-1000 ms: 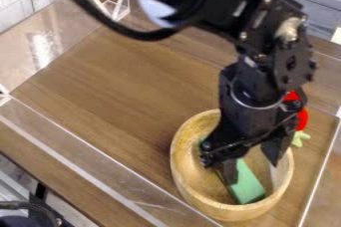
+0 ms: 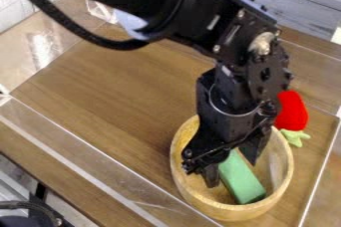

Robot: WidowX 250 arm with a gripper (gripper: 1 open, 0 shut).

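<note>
My black gripper reaches down into a round wooden bowl on the right of the table, its fingertips at the upper part of a green block lying in the bowl. Whether the fingers are open or shut on the block cannot be told, as the gripper hides that end of it.
A red toy vegetable with pale green leaves lies behind the bowl at the right. The wooden table is clear to the left, bordered by transparent rails. A blue-white object is partly hidden behind the arm.
My gripper has moved left from over the right side of the bowl, exposing more of the red toy. The bowl has stayed in place.
</note>
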